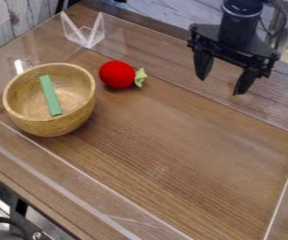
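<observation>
My gripper (221,75) hangs at the upper right over the wooden table (172,169), its two black fingers spread apart, with nothing seen between them. To its left lie a red round object (117,74) with a small green piece (139,78) at its right side. A wooden bowl (71,118) at the left holds a green bar (50,95).
A clear plastic holder (84,29) stands at the back left. The middle and front right of the table are clear. A dark cable shows at the bottom left corner.
</observation>
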